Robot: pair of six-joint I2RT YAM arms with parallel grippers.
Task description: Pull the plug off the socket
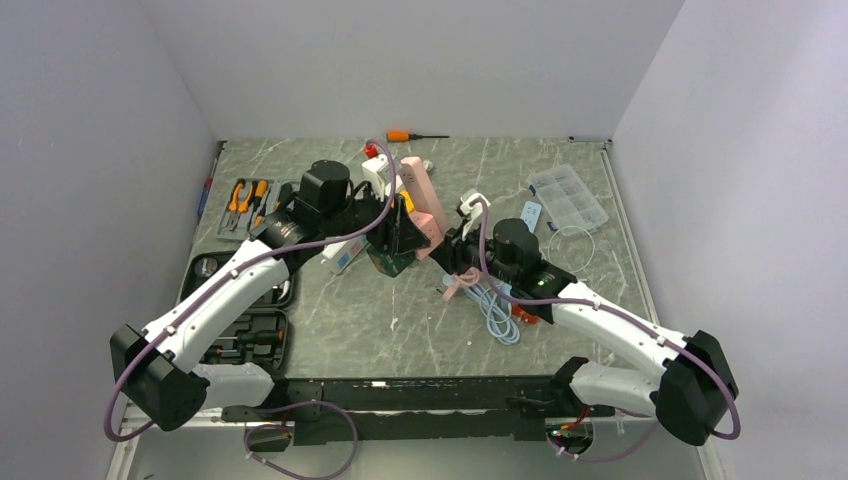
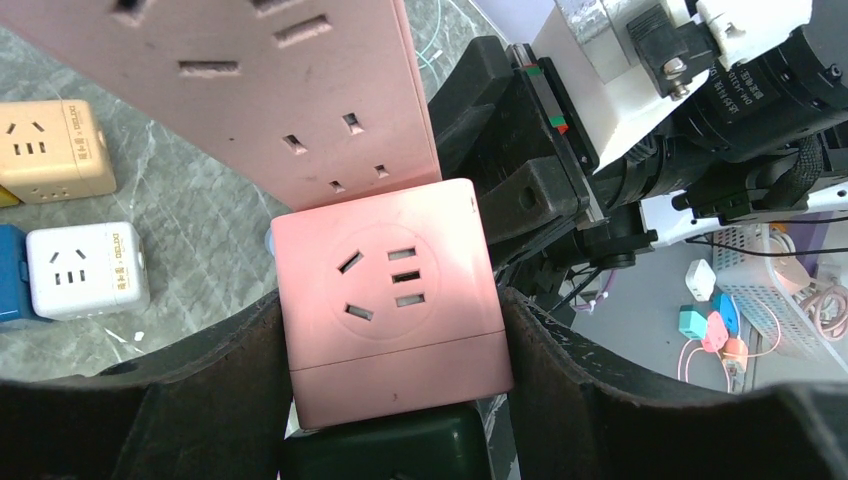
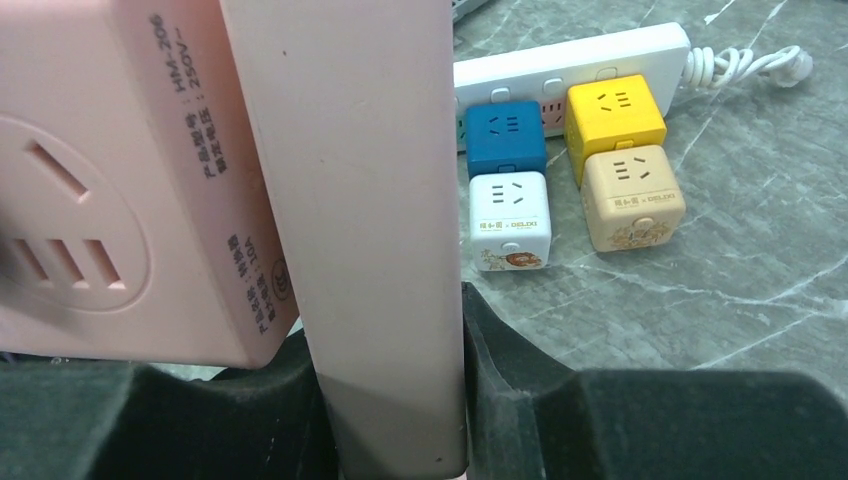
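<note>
In the left wrist view a pink cube plug (image 2: pixel 400 300) with slots on its face sits between the fingers of my left gripper, which touch its two sides. The pink socket strip (image 2: pixel 300 90) stands right behind it. My right gripper is shut on the strip's broad faces. In the right wrist view the cube lies just left of the strip, close against it; whether its pins are still in cannot be seen. From above, the strip (image 1: pixel 422 185) slants up between both grippers.
Blue (image 3: pixel 507 135), white (image 3: pixel 510 222), yellow (image 3: pixel 615 115) and beige (image 3: pixel 633 197) cube plugs stand by a white power strip (image 3: pixel 570 65). Tool trays (image 1: pixel 245 205) are at the left. A clear box (image 1: pixel 567 195) stands at the right. The front middle of the table is bare.
</note>
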